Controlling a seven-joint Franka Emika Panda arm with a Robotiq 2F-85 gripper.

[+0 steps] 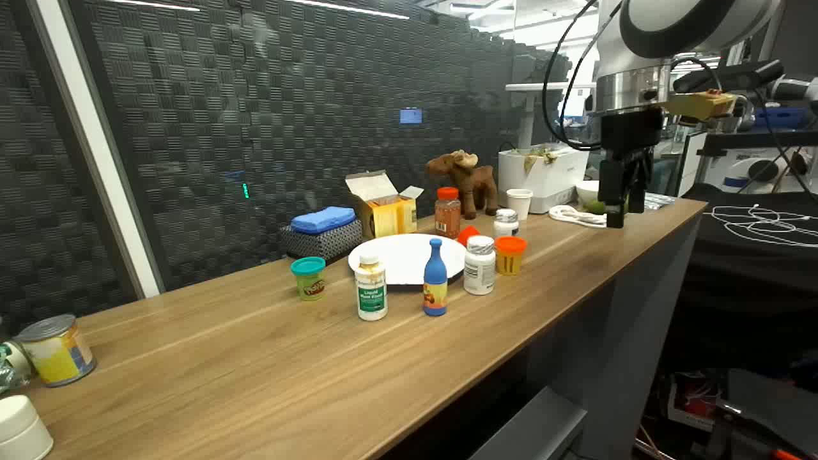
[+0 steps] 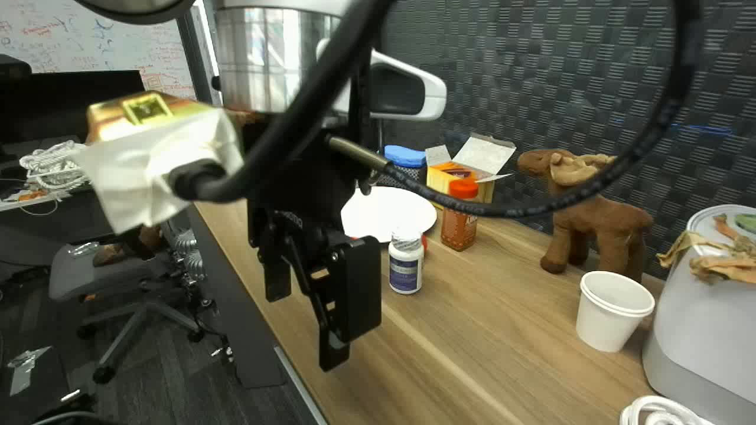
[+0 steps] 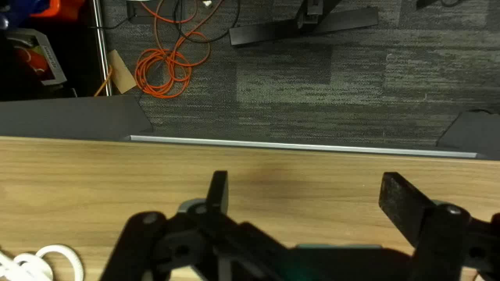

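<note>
My gripper hangs above the wooden table with its fingers wide apart and only bare wood below the gap. In exterior view 1 the gripper is at the right end of the table, away from the bottles. A white plate lies mid-table. In front of it stand a white plant-food bottle, a blue bottle and a white pill bottle. An orange-lidded tub and a smaller pill bottle are nearby. A teal-lidded tub stands to the plate's left.
Behind are an open yellow box, an orange-capped jar, a toy moose, a paper cup and a white cable. A can sits at the far left. Much of the table's front is clear.
</note>
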